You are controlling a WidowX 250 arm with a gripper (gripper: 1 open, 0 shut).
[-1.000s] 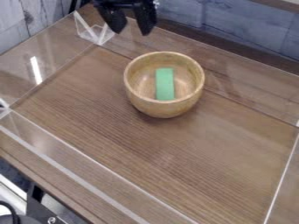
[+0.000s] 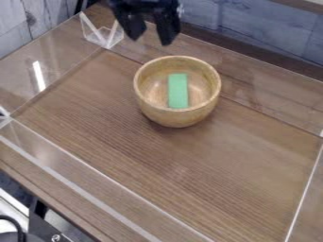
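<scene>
A tan round bowl (image 2: 154, 110) sits on the wooden table, right of centre in the upper half. A green block (image 2: 178, 91) lies inside it. My dark blue gripper (image 2: 136, 36) is at the top edge, above and behind the bowl, apart from it. Its two fingers point down and stand open, with nothing visible between them.
The wooden table (image 2: 151, 184) is clear in front and to the right. A blue-grey wall runs along the back right. Clear plastic pieces and dark cables show at the left edge.
About a second ago my gripper was higher; it has since come down toward the bowl. The bowl and block look unmoved.
</scene>
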